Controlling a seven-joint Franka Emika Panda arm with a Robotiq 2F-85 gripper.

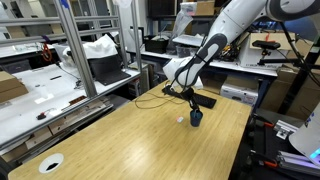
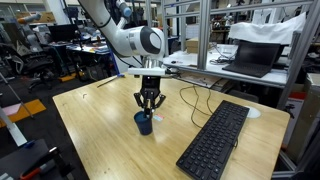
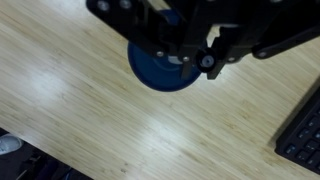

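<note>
A dark blue cup stands upright on the wooden table, its mouth facing up. In exterior view 1 the same cup is right of the table's middle. My gripper reaches down to the cup's rim from above. Seen from the wrist, the gripper overlaps one side of the blue cup's rim, and its fingers are nearly together, shut on that rim as far as shows. The fingers hide part of the cup's inside, where something pale shows faintly.
A black keyboard lies to one side of the cup. Near the cup is a small white item. A thin dark cable crosses the table behind, and a laptop stands at the back. The table's left half is clear.
</note>
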